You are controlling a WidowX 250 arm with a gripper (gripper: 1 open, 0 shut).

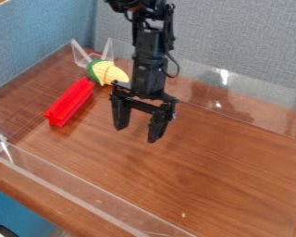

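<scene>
My black gripper [138, 120] hangs over the middle-left of the wooden surface, its fingers spread apart with nothing visible between them. To its left a long red bar [69, 102] lies on the wood. Behind that, at the back left, a yellow and green object [107, 72] lies partly beside the arm.
Clear plastic walls border the wooden surface, with a blue padded wall [21, 42] at the left and a grey one [250, 56] at the back. The middle and right of the surface are bare.
</scene>
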